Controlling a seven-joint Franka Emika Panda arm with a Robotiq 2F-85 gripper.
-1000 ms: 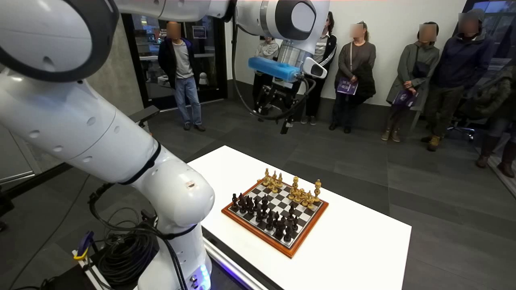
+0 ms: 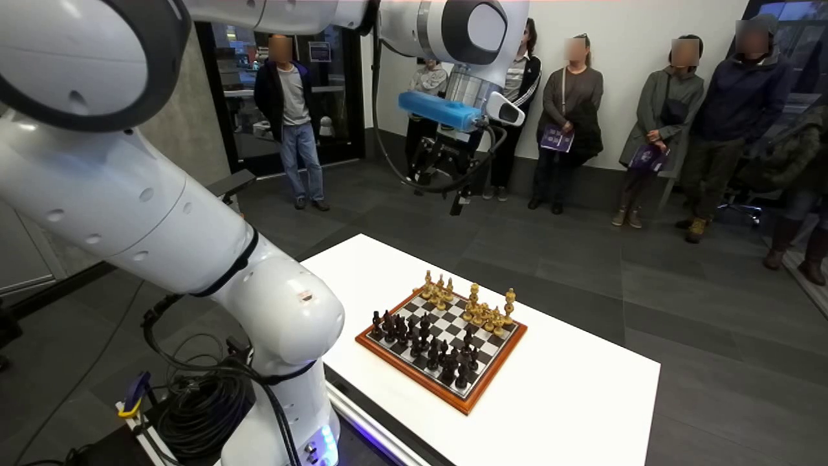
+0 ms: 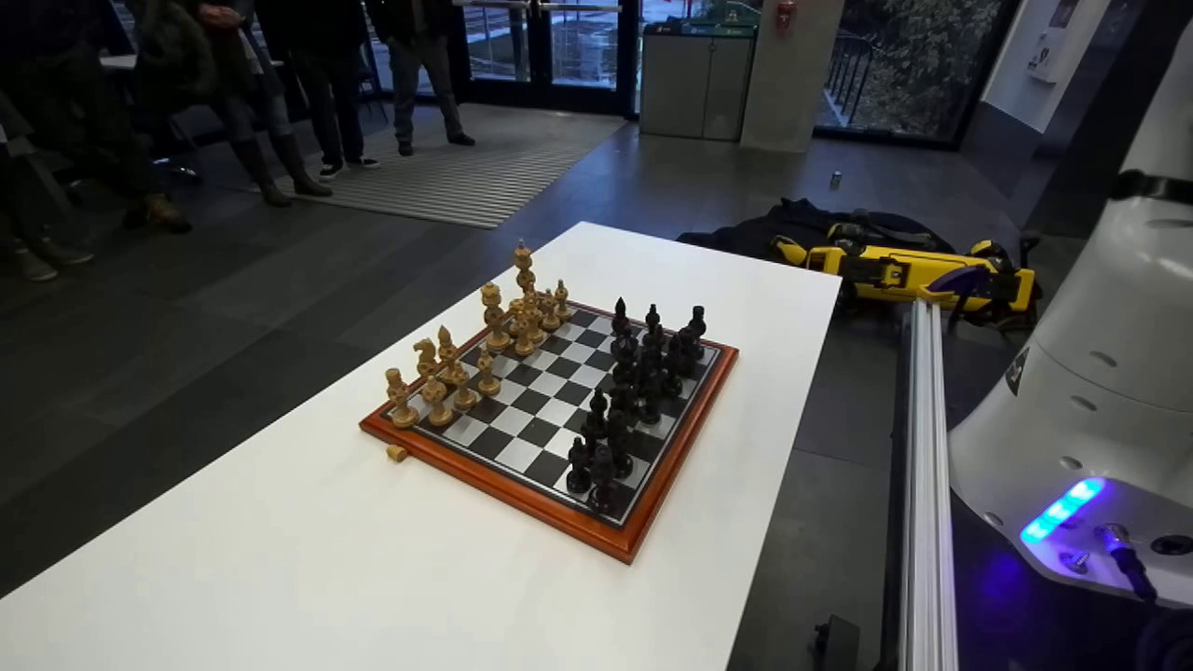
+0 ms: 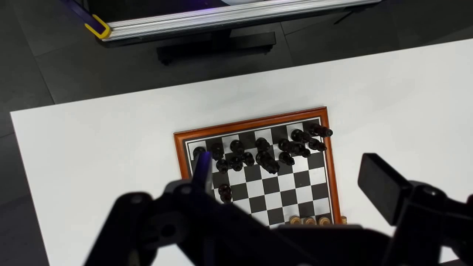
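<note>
My gripper is open, its two dark fingers wide apart with nothing between them. In exterior view 1 it hangs high above the far side of the white table, well clear of the chessboard (image 2: 497, 371). Dark chess pieces (image 3: 639, 375) stand clustered along the board side nearer the arm's base. Tan pieces (image 3: 492, 317) line the opposite side in two groups. A small tan piece (image 3: 396, 453) lies on the table just off the board's frame. From the wrist view, the gripper hides the lower part of the board and most tan pieces.
Bare white table (image 3: 335, 548) surrounds the board. A metal rail (image 4: 248, 17) runs alongside, past a gap from the table edge. Several people (image 2: 570, 116) stand along the wall beyond the table. A yellow machine (image 3: 917, 274) lies on the floor behind it.
</note>
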